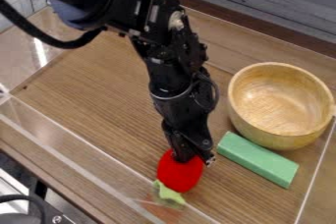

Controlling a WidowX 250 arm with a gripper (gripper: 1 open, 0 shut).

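Note:
The black gripper [187, 149] points down at a red round object [179, 174], with its fingertips at the top of it; whether they are closed on it cannot be told. The red object has a pale green piece [168, 195] at its lower end, on the wooden table near the front.
A yellow bowl [278, 100] stands at the right, with a green block [257, 161] in front of it. The left part of the table [73, 105] is bare. A dark cable lies at the lower left corner.

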